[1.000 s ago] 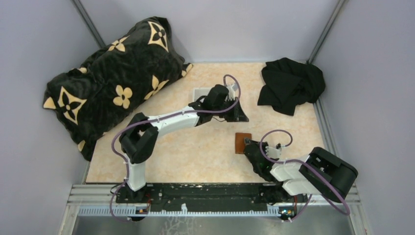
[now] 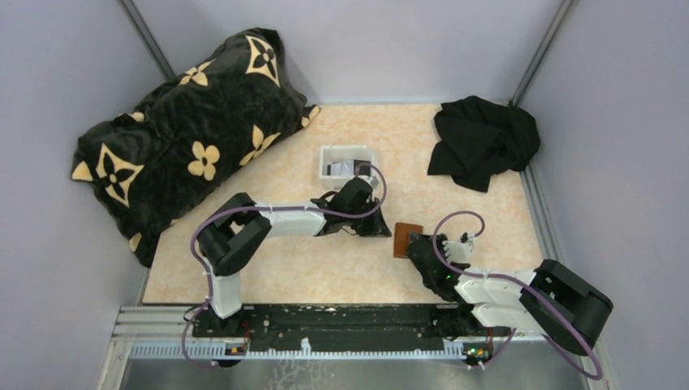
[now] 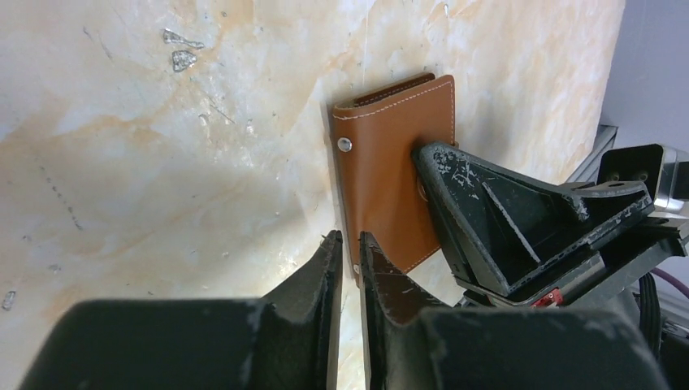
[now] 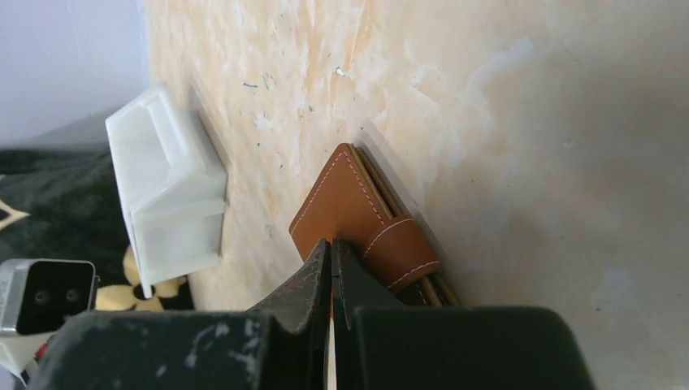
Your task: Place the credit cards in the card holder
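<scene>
The brown leather card holder (image 3: 386, 171) lies closed on the table, its stud and stitched edge showing in the left wrist view. My left gripper is slightly open beside the holder's lower left edge, with nothing between its fingertips. From the other side, my right gripper is shut and its tip rests on or just over the holder, near the strap (image 4: 402, 252). Nothing shows between its fingers. Flat cards (image 2: 342, 167) appear to lie in the white bin (image 2: 325, 152); the left arm partly covers that bin's near right corner.
A dark patterned cushion (image 2: 203, 122) fills the back left, and a black cloth (image 2: 483, 138) lies at the back right. Bare table (image 2: 317, 272) stretches in front of the left arm.
The left gripper came toward the viewer and moved left, and now stands off the holder's left side. The holder and the right arm have shifted slightly right.
</scene>
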